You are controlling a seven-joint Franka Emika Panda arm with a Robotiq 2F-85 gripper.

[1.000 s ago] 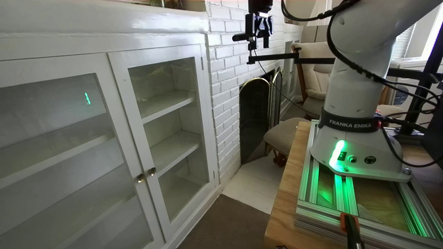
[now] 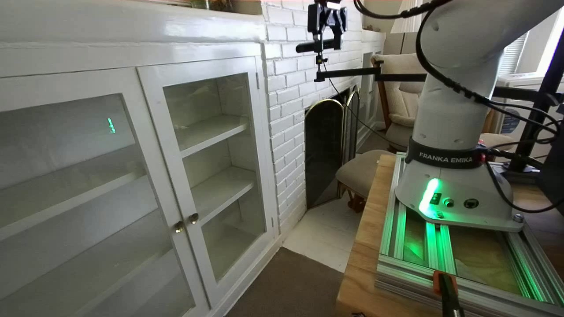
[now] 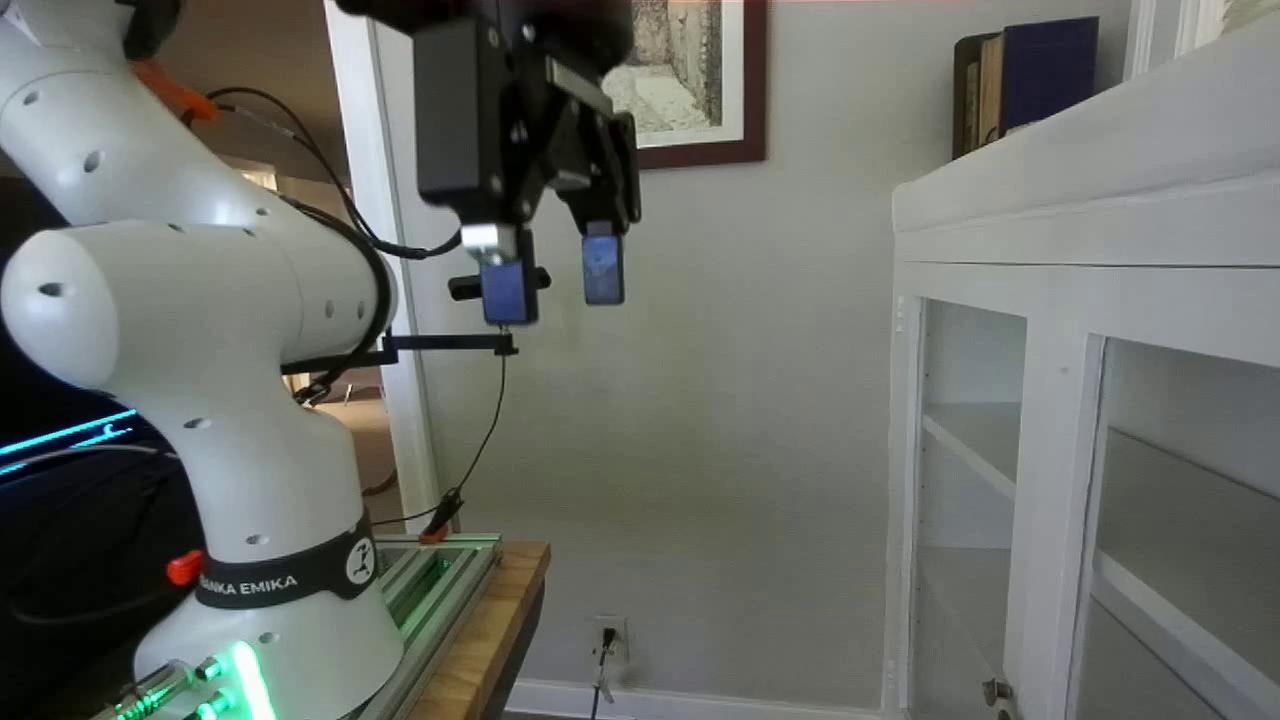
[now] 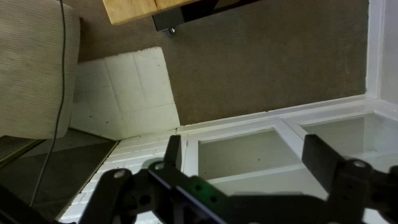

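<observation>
High in front of the white brick wall, my gripper [image 2: 328, 45] points downward in exterior view 1. Its blue-padded fingers [image 3: 603, 269] stand apart in exterior view 2, with only air between them. The wrist view shows the open gripper from above, its dark fingers [image 4: 172, 151] spread wide over the floor and cabinet. A white cabinet [image 2: 150, 100] with two glass doors and small knobs [image 2: 193, 217] is at the left of exterior view 1. Both doors look closed, and the visible shelves [image 2: 222, 182] are bare. The gripper is clear of the cabinet.
The arm's base stands on a wooden table [image 2: 365, 243]. A cushioned footstool [image 2: 365, 171] and a fireplace screen [image 2: 323, 153] lie beyond. A black camera bar [image 2: 349, 74] reaches out near the gripper. Books [image 3: 1044, 78] sit on the cabinet top. Brown carpet [image 4: 268, 56] is clear.
The gripper has risen and shifted slightly left in exterior view 1. The cabinet and the furniture look the same.
</observation>
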